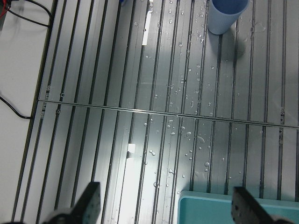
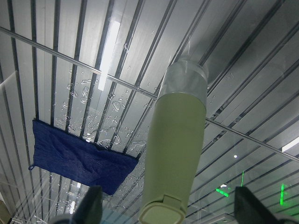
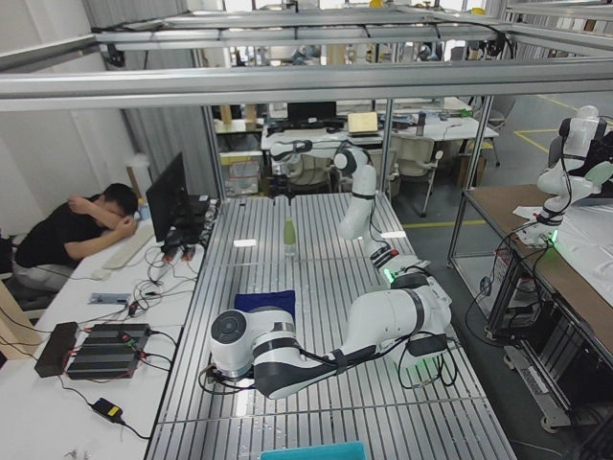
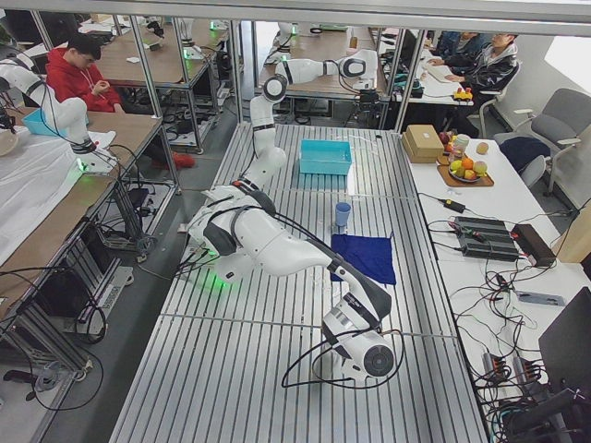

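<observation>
A green bottle with a clear lower part [image 3: 289,235] stands on the slatted metal table. In the right wrist view, the bottle [image 2: 173,144] is large, below and between the open fingers of my right gripper. My left gripper is open with nothing between its fingers, above slats near the teal tray [image 1: 205,212]. A pale blue cup [image 1: 222,14] stands at the top of that view; in the camera right view the cup [image 4: 342,212] is beside a dark blue cloth [image 4: 360,258]. The cloth [image 2: 79,154] also lies near the bottle.
Water droplets dot the slats. A white side table [image 4: 489,305] with electronics, cables, boxes and a fruit plate [image 4: 466,175] runs along one edge; a person sits there in the camera left view. A neighbouring bench [image 3: 584,287] with another arm stands across a gap. Metal beams frame the table.
</observation>
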